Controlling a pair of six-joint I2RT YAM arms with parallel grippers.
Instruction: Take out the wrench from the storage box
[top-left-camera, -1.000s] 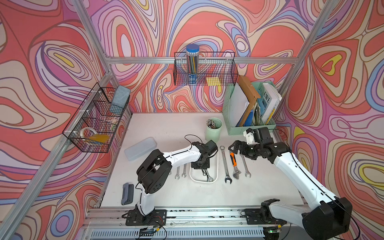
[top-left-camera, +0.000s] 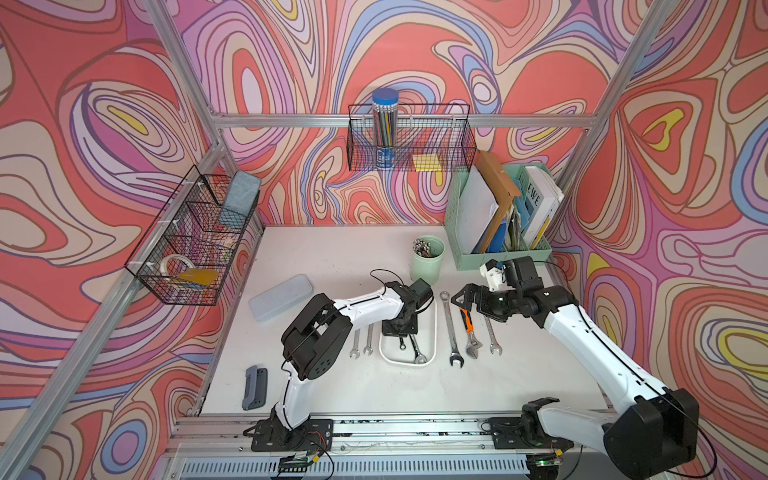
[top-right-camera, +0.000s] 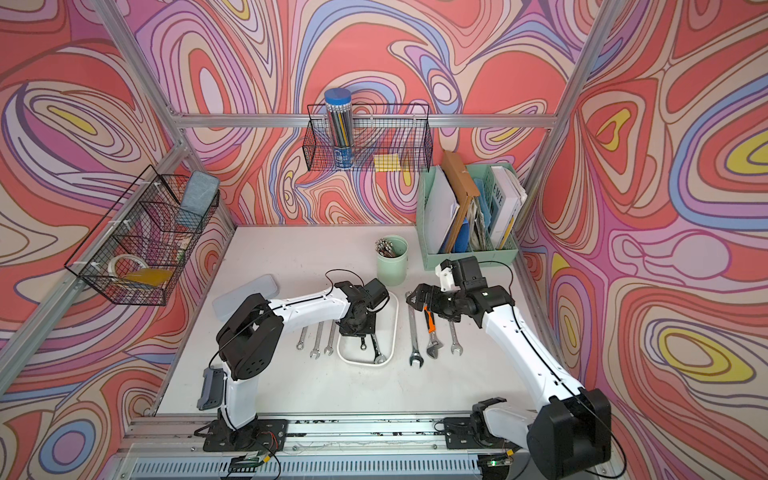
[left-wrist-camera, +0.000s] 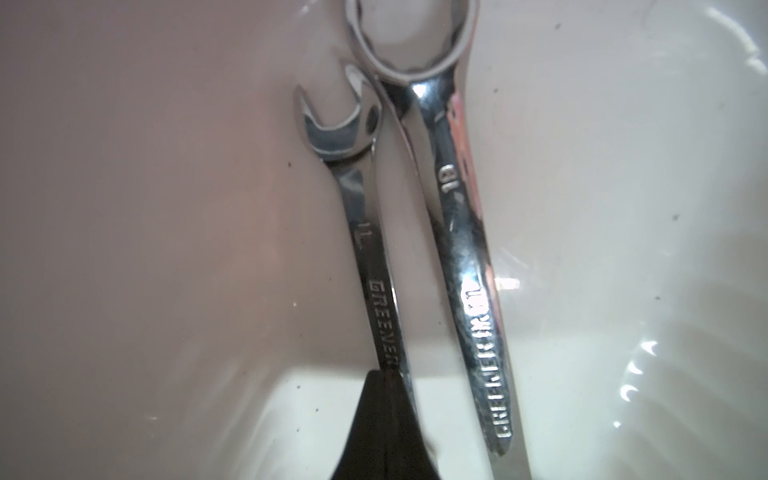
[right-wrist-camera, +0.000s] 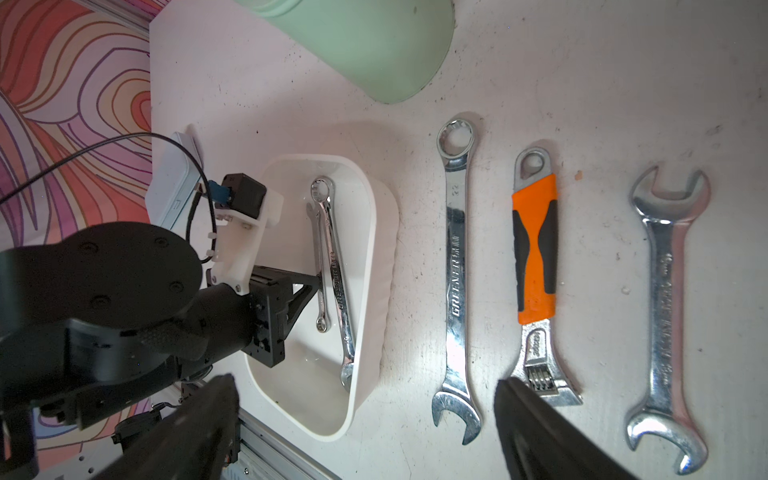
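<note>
Inside the white storage box (right-wrist-camera: 385, 240) lie two combination wrenches, a smaller one (left-wrist-camera: 364, 240) on the left and a larger one (left-wrist-camera: 452, 216) beside it. My left gripper reaches down into the box, its dark fingertips together at the small wrench's handle. Nothing shows between them, and they cover the lower part of that handle. Seen from the right wrist, the left gripper is beside the small wrench (right-wrist-camera: 321, 308). My right gripper stands open and empty above the table, right of the box.
Right of the box lie a long wrench (right-wrist-camera: 456, 264), an orange-handled adjustable wrench (right-wrist-camera: 534, 248) and an open-ended wrench (right-wrist-camera: 665, 304). More wrenches (top-right-camera: 316, 340) lie to its left. A green cup (top-left-camera: 427, 260) stands behind. The front table (top-left-camera: 464, 392) is clear except for a dark grey object at its left.
My left gripper has just closed its fingers at the small wrench's handle without catching it. The small wrench's near end has shifted left, away from the larger one. My left arm has moved slightly right at its elbow. The right gripper has come a little left.
</note>
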